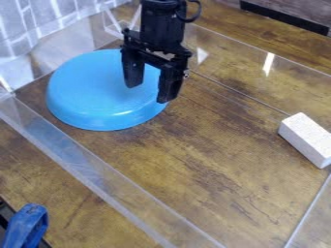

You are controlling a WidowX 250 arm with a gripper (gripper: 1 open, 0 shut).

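Observation:
A black gripper (153,76) reaches down from the top centre over the right half of a round blue disc (91,97) on the wooden table. Its two dark fingers stand apart, open, one over the disc and one by its right edge, with blue showing between them.
A white block (308,139) lies at the right. A blue object (26,227) sits at the lower left corner. Clear plastic walls run along the left side. The middle and lower right of the wooden table (195,174) are bare.

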